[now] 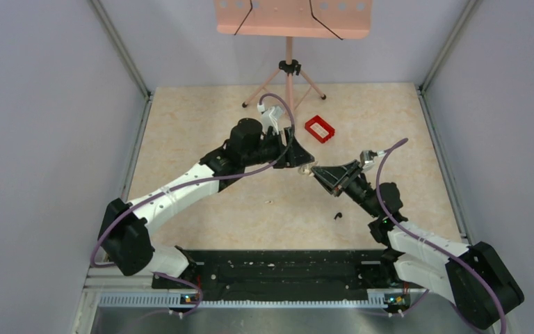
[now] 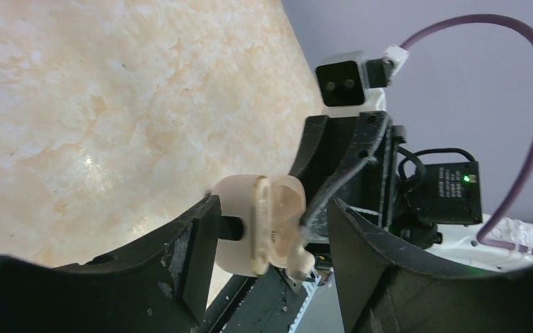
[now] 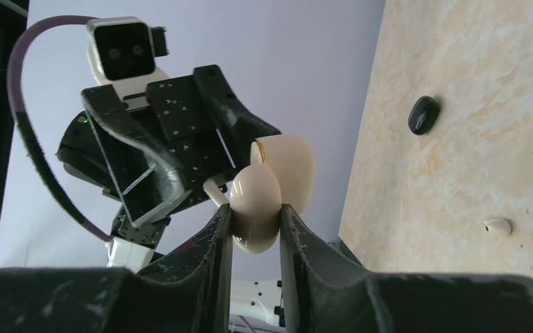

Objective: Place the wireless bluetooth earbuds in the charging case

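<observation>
The cream charging case (image 2: pixel 234 201) hangs above the table in front of my left gripper; the fingers are part open around it in that view, and whether they touch it is unclear. In the right wrist view, my right gripper is shut on a cream, glossy egg-shaped piece, apparently an earbud (image 3: pixel 255 194), held against the case (image 3: pixel 291 166), which has a gold-edged rim. A small cream piece (image 3: pixel 497 226), probably the other earbud, lies on the table (image 3: pixel 458 173).
A black oval object (image 3: pixel 423 115) and a small black piece (image 1: pixel 338 216) lie on the table. A red tray (image 1: pixel 319 128) is at the back, beside a pink stand (image 1: pixel 289 97). Much of the table is clear.
</observation>
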